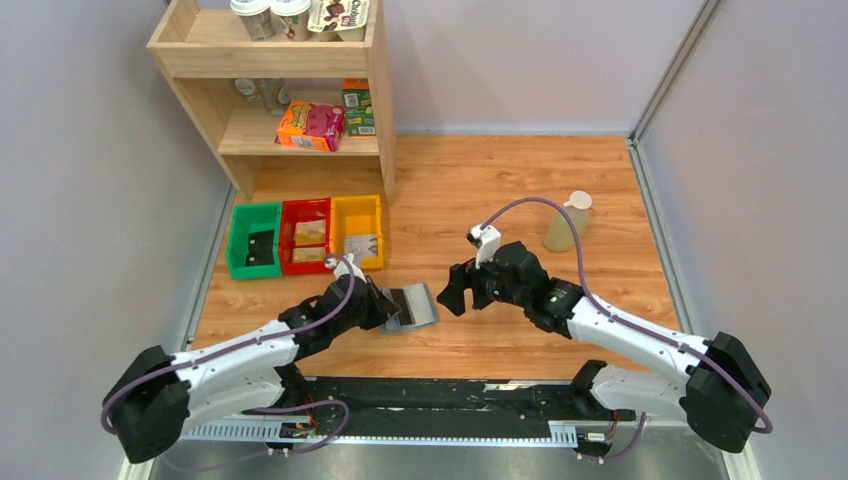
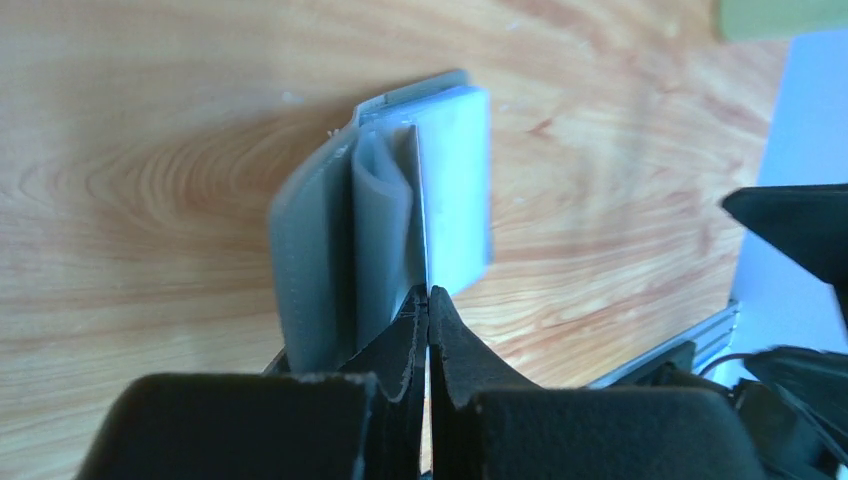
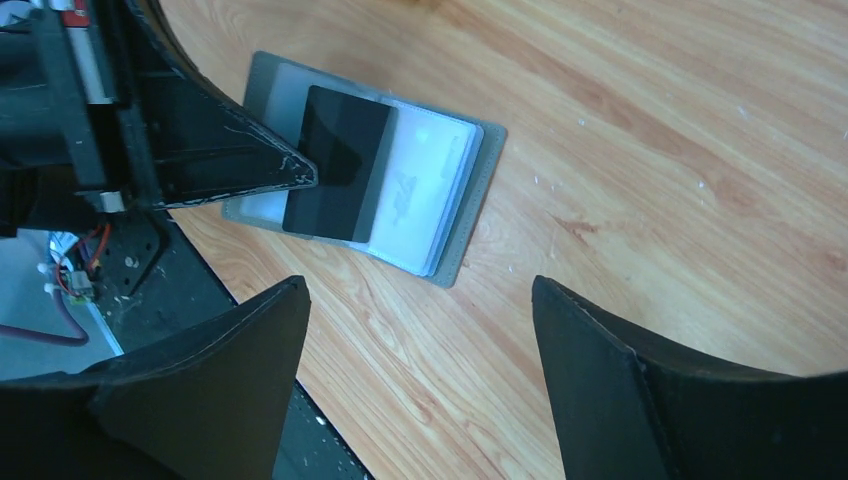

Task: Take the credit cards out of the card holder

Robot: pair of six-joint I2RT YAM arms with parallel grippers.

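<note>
The open card holder point(image 1: 424, 303), with clear sleeves and grey edges, lies on the table right at my left gripper point(image 1: 392, 309). A black card point(image 3: 338, 165) shows in its sleeve in the right wrist view. In the left wrist view the left gripper is shut, pinching the thin edge of a raised sleeve of the card holder point(image 2: 455, 180). My right gripper point(image 1: 462, 290) is apart from the holder, to its right. Its two fingers stand part open in the right wrist view, only bare table between them.
Green point(image 1: 236, 245), red point(image 1: 290, 215) and yellow point(image 1: 358, 208) trays stand behind the left arm, holding a black card, tan cards and a greyish card. A bottle point(image 1: 560, 230) stands at the right back. A wooden shelf point(image 1: 270, 62) fills the back left. The table's middle is clear.
</note>
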